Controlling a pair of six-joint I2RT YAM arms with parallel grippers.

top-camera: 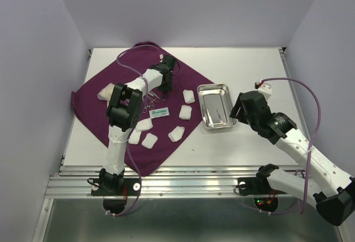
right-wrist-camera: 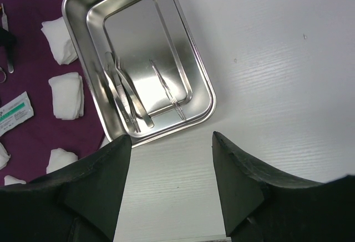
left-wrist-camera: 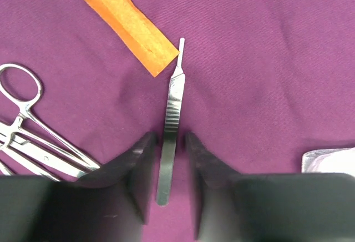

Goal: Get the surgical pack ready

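Note:
A steel scalpel handle (left-wrist-camera: 172,109) lies on the purple cloth (left-wrist-camera: 260,75) with its lower part between the fingers of my left gripper, which are part open and blurred close to the lens. An orange packet (left-wrist-camera: 127,23) touches the scalpel handle near its tip; scissor-like instruments (left-wrist-camera: 33,120) lie to the left. The steel tray (right-wrist-camera: 144,31) holds several slim instruments. My right gripper stands open beside the tray's near edge, with nothing between its fingers.
Several white gauze pads (top-camera: 176,134), a labelled packet (top-camera: 159,112) and a beige bundle (top-camera: 105,92) lie on the cloth. The white table (top-camera: 260,70) is clear behind and right of the tray.

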